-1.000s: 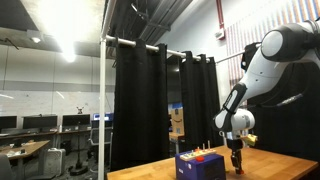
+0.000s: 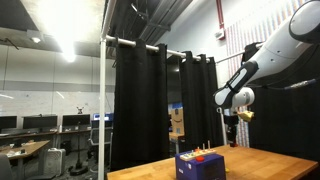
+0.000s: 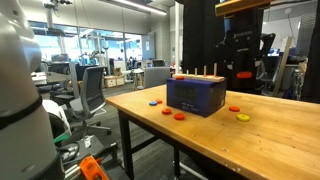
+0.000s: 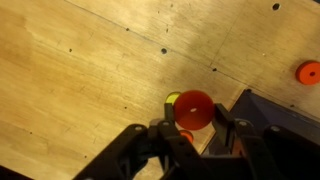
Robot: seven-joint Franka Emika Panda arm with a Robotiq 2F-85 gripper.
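A red disc is pinched at the tips of my gripper, which is shut on it. In exterior view 2 the gripper hangs above the table with the red disc beneath it, to the right of the dark blue box. Upright pegs stand along the box's top. Exterior view 1 has the gripper raised behind the box. Part of a yellow disc shows past the held disc in the wrist view.
On the wooden table lie red discs, a yellow disc and a blue disc. The table's front right is clear. Black curtains hang behind the table.
From low at the tabletop, my gripper has risen well clear of it, drifting slightly left in exterior view 1.
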